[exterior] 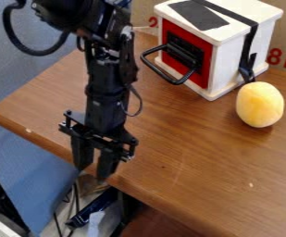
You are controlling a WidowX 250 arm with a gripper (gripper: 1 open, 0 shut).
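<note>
My black gripper point(95, 157) points down over the near left edge of the wooden table, its two fingers a little apart with nothing visible between them. A white box point(226, 69) with a red front point(182, 51) and a black handle stands at the back. A pale yellow, round, fruit-like object point(260, 105) lies to the right of the box.
A cardboard panel point(279, 46) stands behind the box. The table is clear in the middle and front right. Beyond its left edge are a blue surface and some cables and items below.
</note>
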